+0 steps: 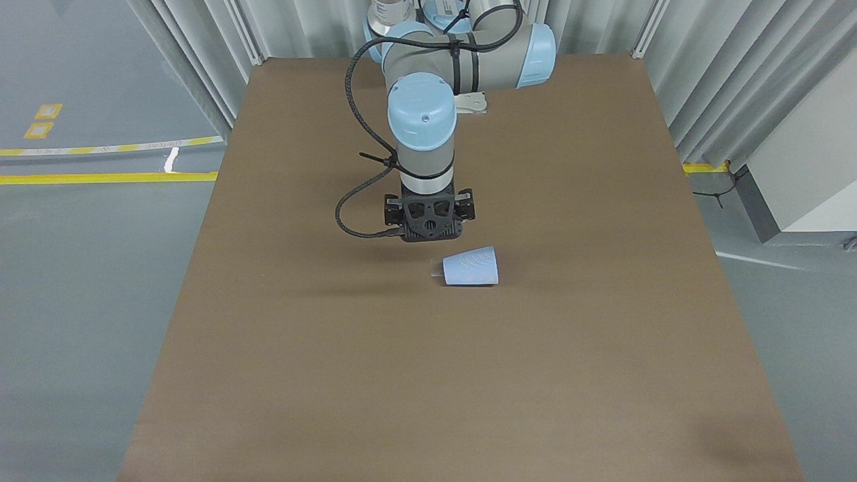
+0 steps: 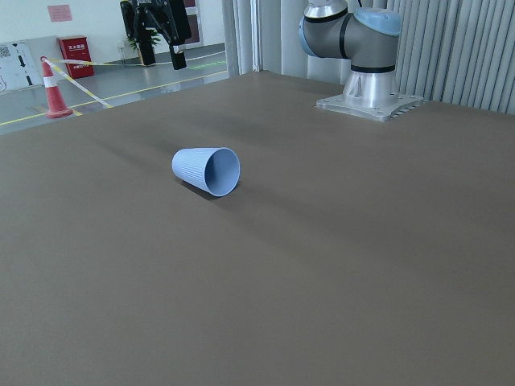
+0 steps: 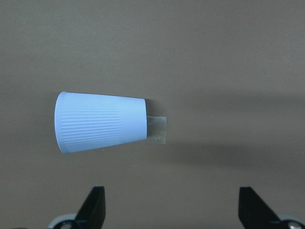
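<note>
A light blue ribbed cup (image 1: 470,266) lies on its side on the brown table (image 1: 321,361). The left view shows the cup (image 2: 193,167) with its mouth toward that camera. In the wrist view the cup (image 3: 100,121) has a small clear strip (image 3: 156,131) at its base, resting on the table. My black gripper (image 2: 161,55) hangs above the table, behind the cup in the front view. In the wrist view my gripper stands open, its two fingers wide apart below the cup in the picture, with nothing between them.
The table is otherwise clear around the cup. The robot's base (image 2: 370,100) stands at the back of the table, with pleated curtains behind it. The table's side edges drop to the floor.
</note>
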